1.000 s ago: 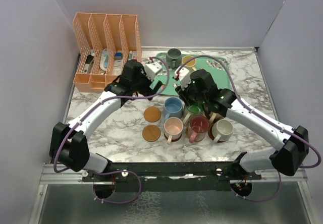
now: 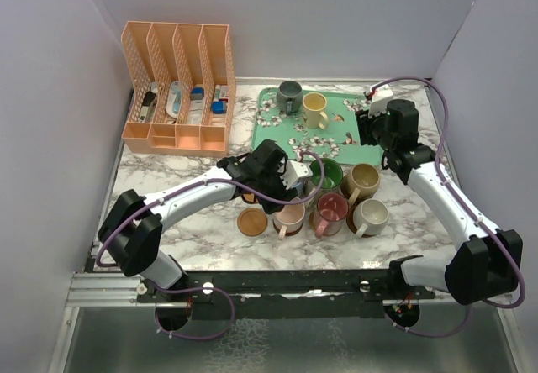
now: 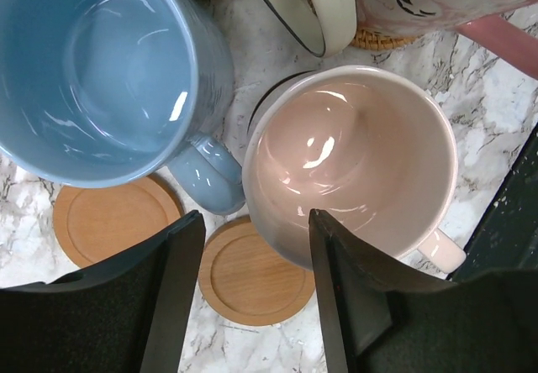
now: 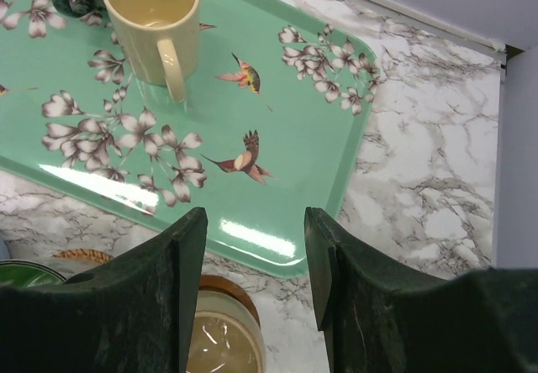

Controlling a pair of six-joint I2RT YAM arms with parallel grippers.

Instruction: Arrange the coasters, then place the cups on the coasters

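Observation:
My left gripper hangs part open above the cluster of cups, with nothing visible between its fingers. In the left wrist view a pink cup (image 3: 353, 163) lies just beyond the right finger, and a blue cup (image 3: 92, 62) is at the upper left. Two round wooden coasters (image 3: 113, 218) show bare on the marble below them. My right gripper stands open at the right side, over the green tray's edge, empty.
The green tray (image 4: 328, 138) holds a cream mug (image 4: 151, 28) and a dark mug (image 2: 289, 96). Green, olive, red and white cups crowd the lower middle. An orange divider box (image 2: 181, 138) stands at the back left.
My left gripper has moved from the upper left down and right over the cups. My right gripper has swung from the middle up and out to the right.

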